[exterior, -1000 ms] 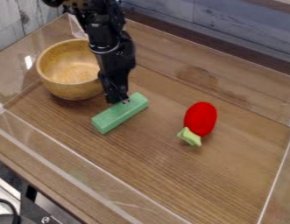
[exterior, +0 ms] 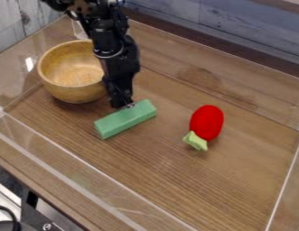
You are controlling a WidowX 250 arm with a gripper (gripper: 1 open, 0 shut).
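My gripper (exterior: 123, 96) reaches down from the top, just right of a yellow bowl (exterior: 65, 65) and just behind a green bar (exterior: 125, 119) lying on the wooden table. Its fingertips are low, near the bar's far side; whether they touch it is unclear. It looks shut, with nothing visible between the fingers.
A red oval object (exterior: 207, 121) lies to the right, with a small pale-green piece (exterior: 195, 143) at its near end. The table (exterior: 212, 189) is bare at the front and back right. A dark round item (exterior: 4, 217) sits at the lower left edge.
The gripper has shifted only slightly. The green bar has turned a little flatter across the view.
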